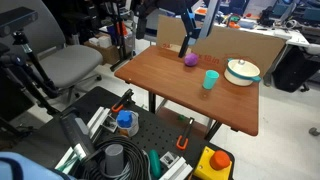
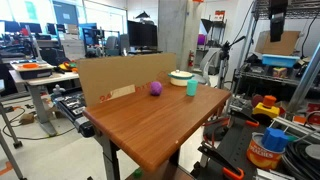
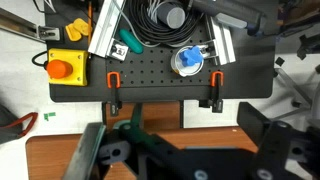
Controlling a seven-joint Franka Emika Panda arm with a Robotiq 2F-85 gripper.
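My gripper hangs open in the air near the brown wooden table, its dark fingers wide apart and nothing between them. In the wrist view the gripper looks down on the table's edge and the black perforated base plate. On the brown table stand a teal cup, a purple round object and a white pot with a teal rim. Exterior view 2 shows the purple object, the cup and the pot on the same table, all clear of the gripper.
A cardboard panel borders the table's far side. On the base plate are an orange-and-yellow object, a can with a blue item, coiled cable and two orange-handled clamps. A grey chair stands beside the table. Its near half is bare.
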